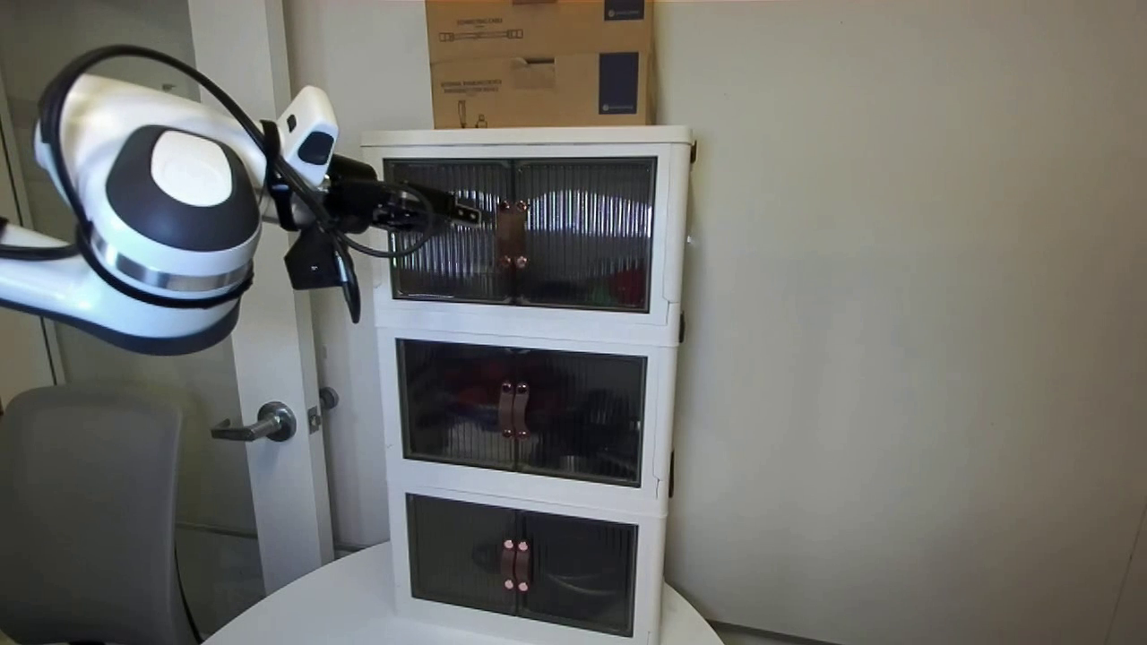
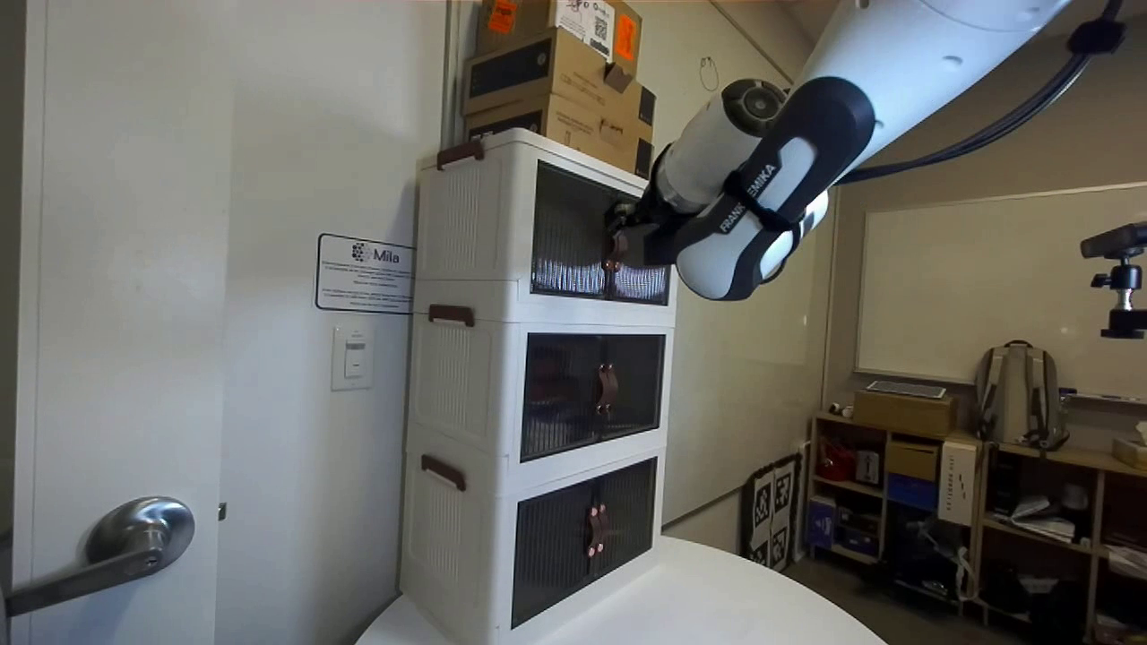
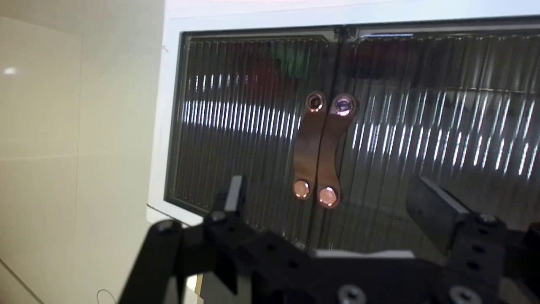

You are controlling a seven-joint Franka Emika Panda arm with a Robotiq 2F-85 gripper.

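Observation:
A white cabinet (image 1: 527, 327) of three stacked units stands upright, its dark ribbed doors all closed. Two brown strap handles (image 3: 317, 147) with copper studs hang side by side at the middle of the top unit's doors (image 3: 243, 121). My gripper (image 1: 473, 215) points at these doors from the left in exterior view 1, level with the upper part of the handles. In the wrist view its fingers (image 3: 233, 193) are wide apart with nothing between them, and the handles appear beyond the gap. Exterior view 2 has the arm (image 2: 742, 204) covering part of the top right door.
Cardboard boxes (image 1: 543, 86) rest on the cabinet's top. The cabinet stands on a round white table (image 2: 731, 602) close to the wall. A grey chair (image 1: 91, 505) and a door lever (image 1: 258, 423) are at the left.

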